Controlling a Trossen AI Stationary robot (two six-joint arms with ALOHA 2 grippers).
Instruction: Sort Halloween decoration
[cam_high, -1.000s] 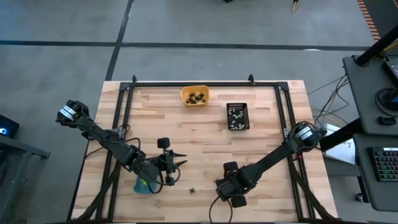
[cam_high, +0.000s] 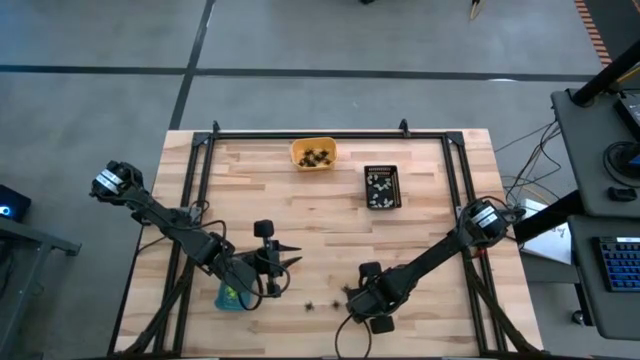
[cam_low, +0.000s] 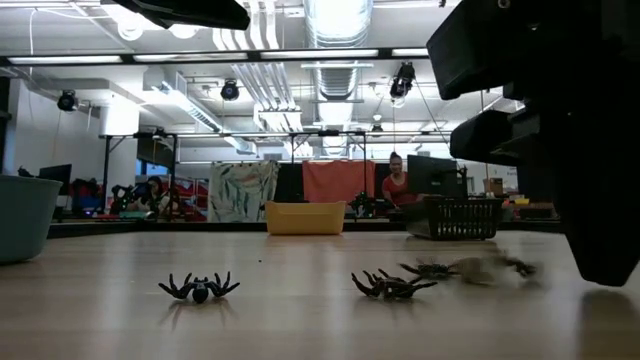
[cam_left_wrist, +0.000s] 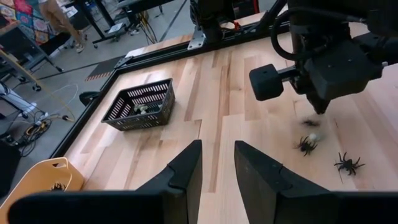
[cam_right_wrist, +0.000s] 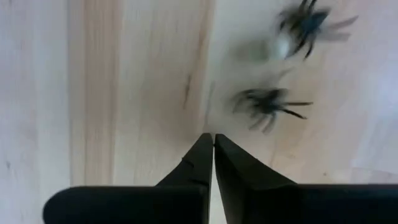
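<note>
Black toy spiders lie on the table near my right gripper, which is shut with nothing between its fingertips. In the right wrist view one blurred spider (cam_right_wrist: 264, 102) is just beyond the tips. A second spider (cam_right_wrist: 306, 25) lies farther up, against a pale small piece (cam_right_wrist: 281, 45). The left wrist view shows a sharper spider (cam_left_wrist: 349, 163) apart from the others. My left gripper is open and empty, held over bare wood. A yellow bin (cam_high: 297, 155) contains spiders, and a black basket (cam_high: 397, 187) contains pale pieces.
A teal container (cam_high: 226, 299) stands partly beneath the left arm. Dark frame bars (cam_high: 330, 135) border the table. Bare wood lies open between the arms and the two bins at the back.
From above, another spider shows beside the right gripper. The left arm looks still.
</note>
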